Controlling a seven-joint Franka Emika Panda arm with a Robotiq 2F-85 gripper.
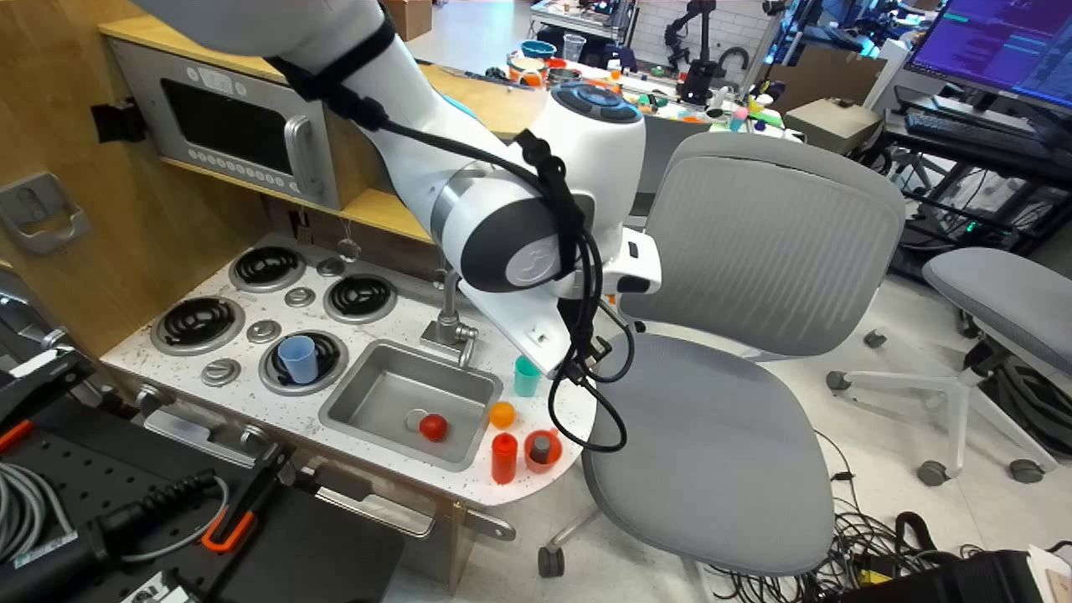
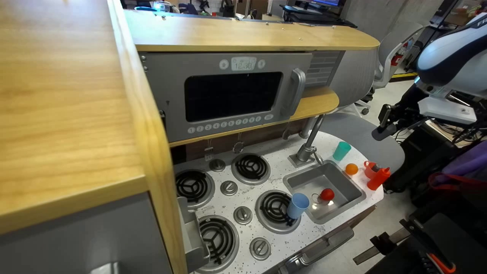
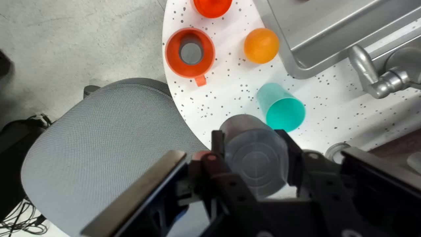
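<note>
A smooth grey cylinder, perhaps a cup, is pinched between the dark fingers of my gripper. From exterior view 2, my gripper hangs in the air to the right of the counter, with the grey cylinder below it. In exterior view 1 the arm hides the fingers and what they hold. On the counter's rounded end are a teal cup, an orange ball, a red-orange mug with a grey object inside, and a red bottle.
A red ball lies in the sink. One burner carries a blue cup. The grey chair stands close against the counter's rounded end. Beside the sink rises the faucet; the microwave is above the stove.
</note>
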